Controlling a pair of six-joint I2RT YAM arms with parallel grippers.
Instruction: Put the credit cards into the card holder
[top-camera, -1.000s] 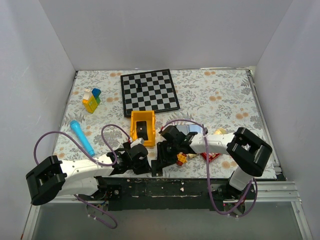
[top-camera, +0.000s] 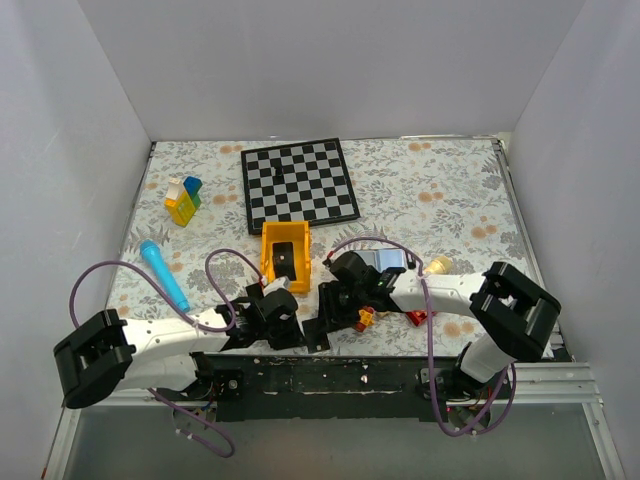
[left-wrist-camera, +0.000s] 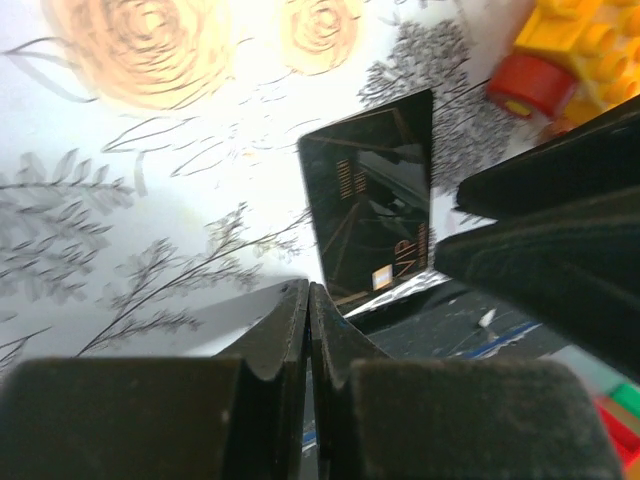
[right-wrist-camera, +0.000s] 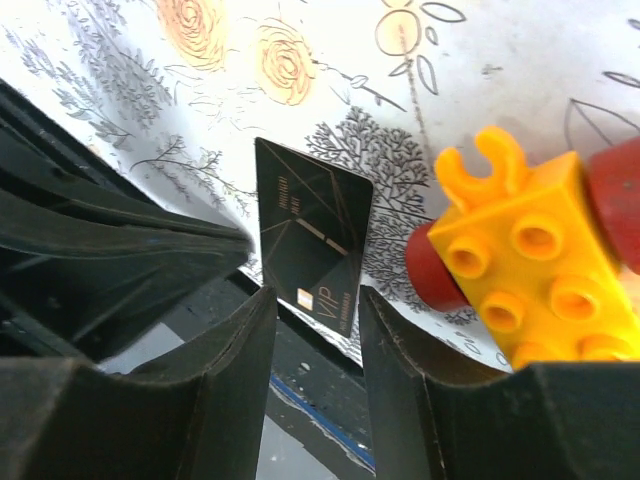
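A dark card (top-camera: 317, 337) marked VIP lies flat on the patterned cloth near the front edge, between my two grippers. At its left side, my left gripper is shut, its tips close to the card's near corner; nothing shows between them. My right gripper is open over the card's near end, with the card (right-wrist-camera: 315, 235) showing in and beyond the gap. Whether its fingers touch the card, I cannot tell. A black item (top-camera: 284, 260) lies in a yellow tray; whether that is the card holder is unclear.
Orange toy bricks (right-wrist-camera: 540, 255) sit right beside the card. Behind the grippers is the yellow tray (top-camera: 286, 228), with a checkerboard (top-camera: 300, 182) farther back. A blue microphone-like toy (top-camera: 164, 274) lies at left, red toys (top-camera: 416, 317) at right. Back right cloth is clear.
My right arm has shifted a little to the right. The card has moved slightly right as well. My left arm looks almost still.
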